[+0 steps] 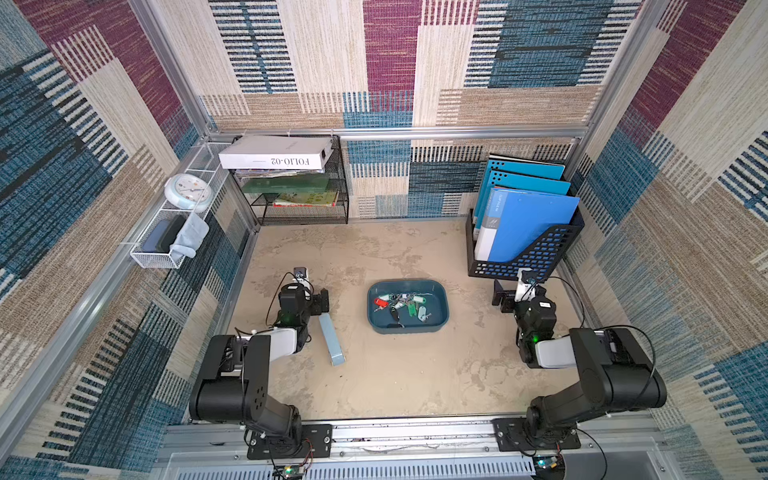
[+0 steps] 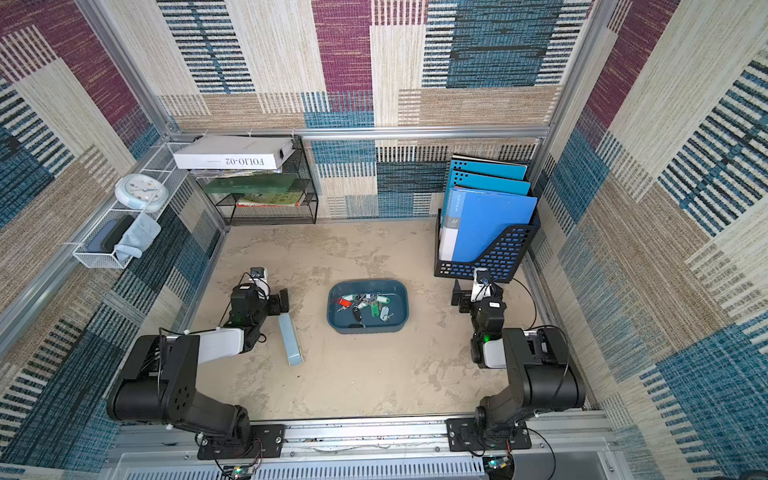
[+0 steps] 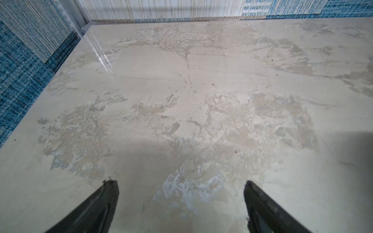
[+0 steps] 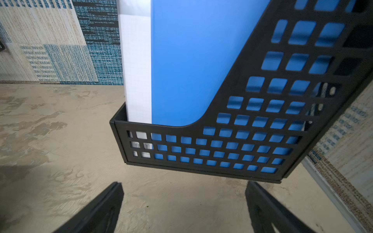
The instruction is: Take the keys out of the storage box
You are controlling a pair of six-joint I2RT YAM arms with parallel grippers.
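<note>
A dark teal storage box [image 1: 408, 326] with an open top stands mid-table between the arms. Several keys [image 1: 412, 309] with red, green, white and black tags lie in a jumble on its floor, and so they appear in the top right view too. Off to the box's left, my left gripper is open over bare tabletop, nothing between its fingers. My right gripper also stands open and empty, to the right of the box and in front of the file holder. Neither wrist view shows the box or the keys.
A light blue stick-like block [image 1: 332, 339] lies between the left arm and the box. Back right stands a black file holder [image 4: 209, 155] with blue folders. A wire shelf [image 1: 344, 192] occupies the back left; a white basket [image 1: 156, 258] hangs on the left wall. Table behind the box is clear.
</note>
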